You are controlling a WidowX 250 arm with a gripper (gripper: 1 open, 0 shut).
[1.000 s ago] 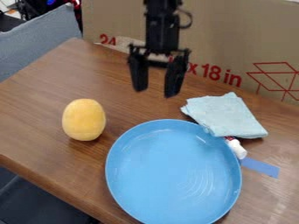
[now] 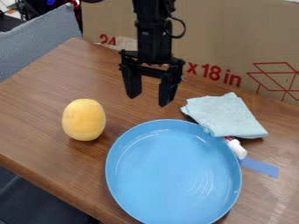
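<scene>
My black gripper (image 2: 149, 87) hangs over the back middle of the wooden table, open, with nothing between its two fingers. Below and to its left a yellow egg-shaped object (image 2: 84, 120) stands on the wood. A blue plate (image 2: 173, 175) lies at the front middle. Right of the gripper a folded light blue cloth (image 2: 225, 113) rests on the table, with a small white tube (image 2: 236, 148) partly visible beside the plate under the cloth's lower edge.
A cardboard box (image 2: 246, 44) forms a wall along the back. A strip of blue tape (image 2: 260, 165) is on the table at right. The table's left part (image 2: 52, 87) is clear; a grey padded surface lies beyond its left edge.
My gripper has shifted slightly over the last second, a little to the left and downward. The objects on the table have not moved.
</scene>
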